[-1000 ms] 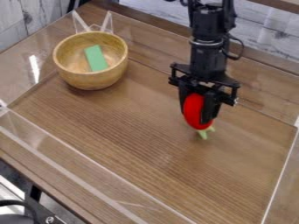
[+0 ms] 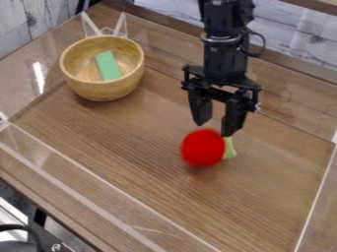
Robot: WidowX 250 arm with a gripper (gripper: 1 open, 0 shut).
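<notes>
A black robot arm reaches down from the top centre to its gripper (image 2: pixel 211 116) over the wooden table (image 2: pixel 118 177). A red round object (image 2: pixel 203 148) lies below the gripper, slightly toward the front, with a small light green item (image 2: pixel 230 148) just behind its right side. Whether the dark fingers are open or shut is hard to tell; the red object appears below them.
A yellow wooden bowl (image 2: pixel 82 71) holding a green block (image 2: pixel 108 65) stands at the upper left. The front and right of the table are clear.
The red object has moved down and left, out from in front of the gripper, and now appears below it. The green item beside it shows more.
</notes>
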